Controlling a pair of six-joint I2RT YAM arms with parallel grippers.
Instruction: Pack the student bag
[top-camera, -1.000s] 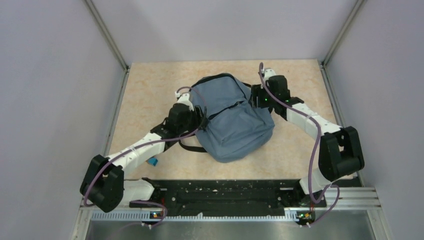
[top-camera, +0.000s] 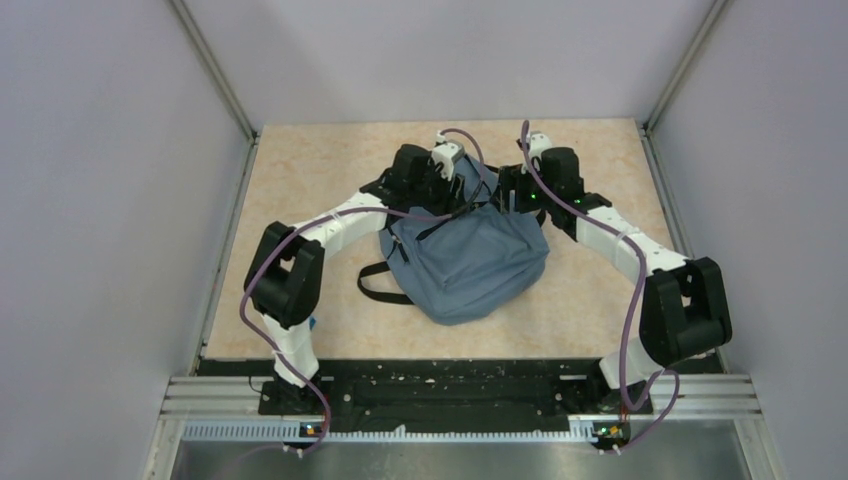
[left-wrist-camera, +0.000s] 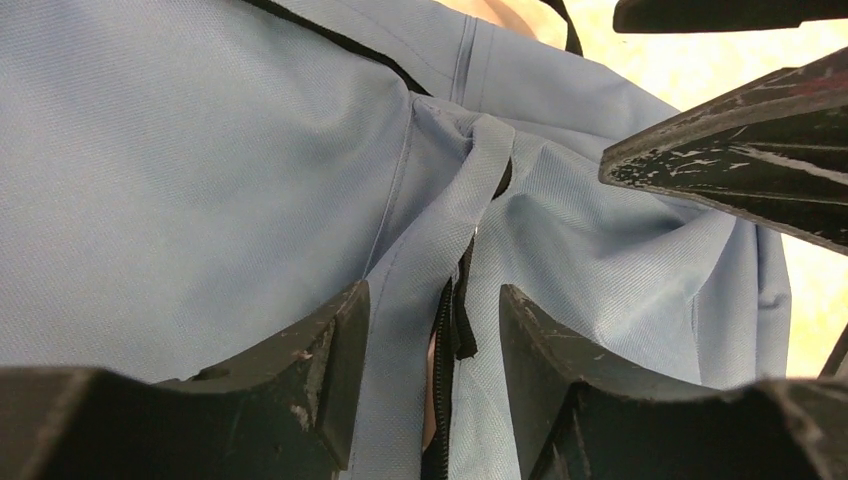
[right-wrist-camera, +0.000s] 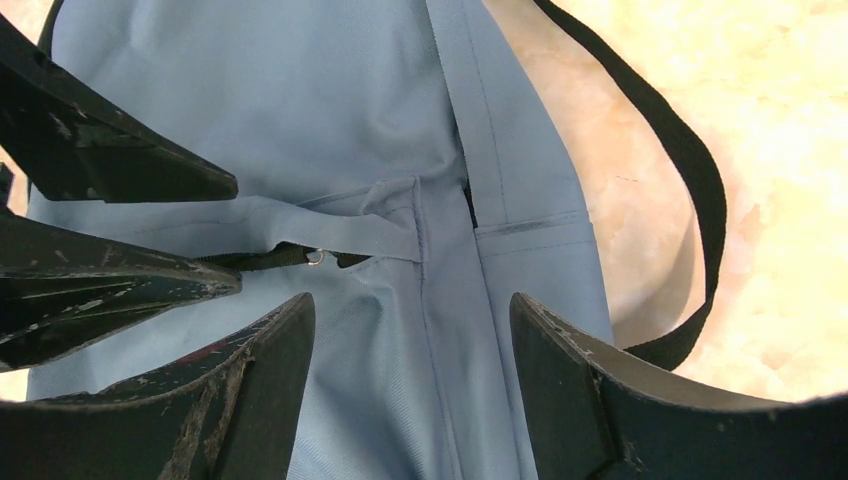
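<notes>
The blue-grey bag (top-camera: 478, 265) lies flat on the table, its black zipper (left-wrist-camera: 436, 400) partly parted beneath a raised cloth flap. A black zipper pull (left-wrist-camera: 464, 335) shows between the fingers of my left gripper, which is open above the fabric and apart from it as far as I can tell. My right gripper also stands open, over the bag's seam near its right end, with no cloth pinched. A small metal ring (right-wrist-camera: 315, 258) glints on the zipper there. Both grippers hover close together at the bag's upper part.
A black strap (top-camera: 385, 290) loops out at the bag's left side, another strap (right-wrist-camera: 695, 180) at its edge. A small blue object (top-camera: 312, 321) peeks out behind the left arm. The two grippers' fingers are near each other. Table to the right is free.
My left gripper has travelled up and to the right, from the bag's left edge to over its upper middle, near the right one. The right arm has barely shifted; the bag lies still.
</notes>
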